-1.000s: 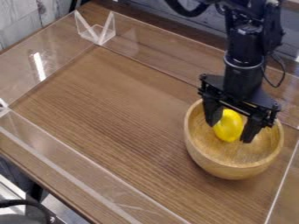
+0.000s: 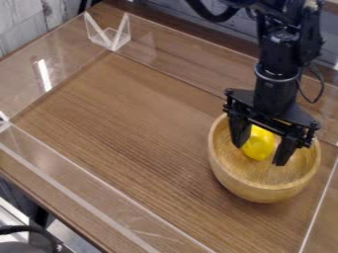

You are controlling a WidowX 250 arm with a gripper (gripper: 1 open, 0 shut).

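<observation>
A black robot gripper (image 2: 270, 128) hangs down from the top right into a round tan wooden bowl (image 2: 258, 186). Its fingers stand apart, one toward the left and one toward the right, over and around a yellow object (image 2: 258, 146) in the bowl. The yellow object is partly hidden by the gripper; whether the fingers touch it cannot be told from this view.
A wooden table (image 2: 113, 148) fills most of the view, clear to the left of the bowl. A clear wire or plastic holder (image 2: 106, 35) stands at the back left. Dark area lies beyond the table's left edge.
The gripper has shifted very slightly over the bowl, its fingers a little lower around the yellow object. The bowl has hardly moved.
</observation>
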